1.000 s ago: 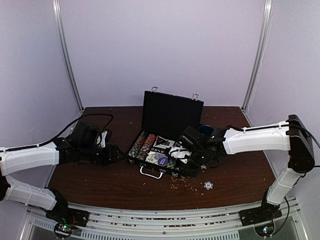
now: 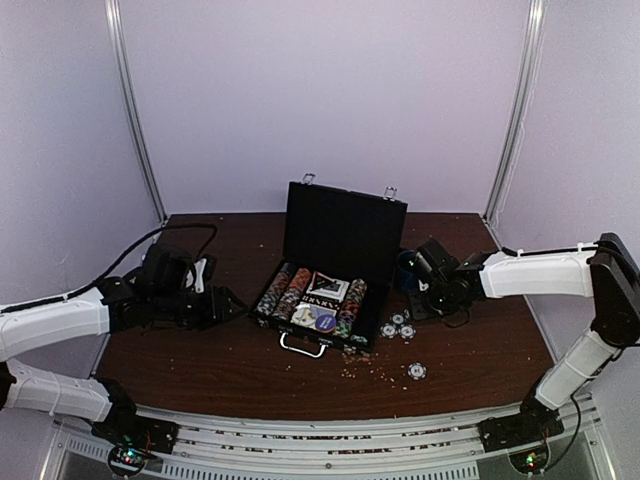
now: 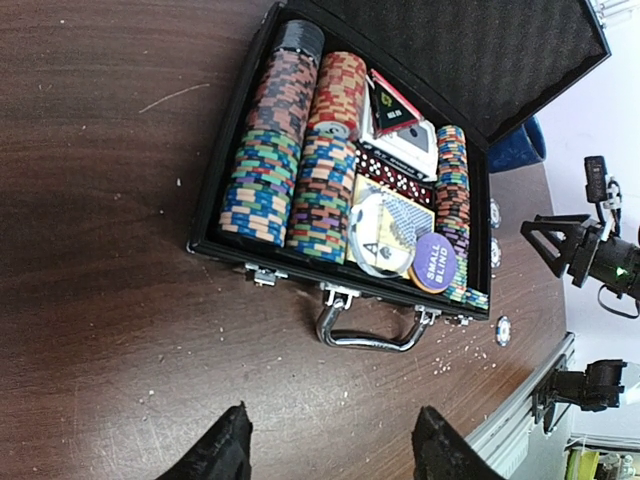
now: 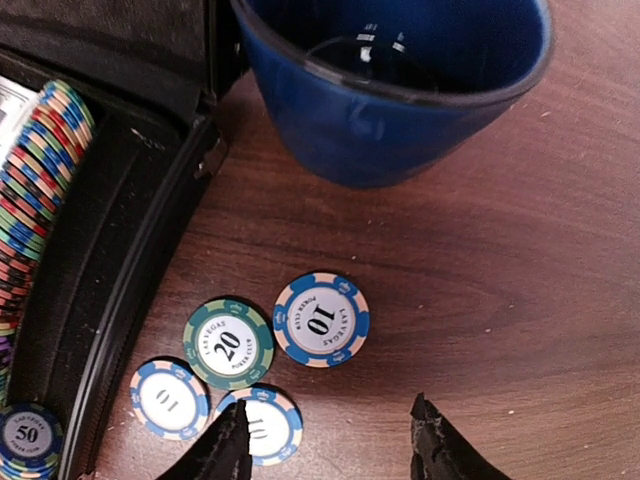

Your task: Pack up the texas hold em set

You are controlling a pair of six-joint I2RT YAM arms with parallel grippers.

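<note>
The black case (image 2: pixel 345 230) stands open mid-table, lid up, its handle toward the front. In the left wrist view its tray holds rows of poker chips (image 3: pixel 264 160), card decks, red dice (image 3: pixel 395 178) and a purple small blind button (image 3: pixel 434 260). Loose on the wood right of the case lie a green 20 chip (image 4: pixel 228 344) and three blue 10 chips (image 4: pixel 169 399). Another loose chip (image 2: pixel 416 371) is nearer the front. Over these chips my right gripper stands open and empty. My left gripper is open and empty, left of the case.
A blue cup (image 4: pixel 370 140) stands behind the loose chips, close to the case's right side. Small light specks (image 2: pixel 370 364) dot the wood before the case. The table's left part is bare.
The right arm has moved from over the case's right end to the right, away from it, uncovering the tray's right side and the loose chips. The left arm has hardly moved.
</note>
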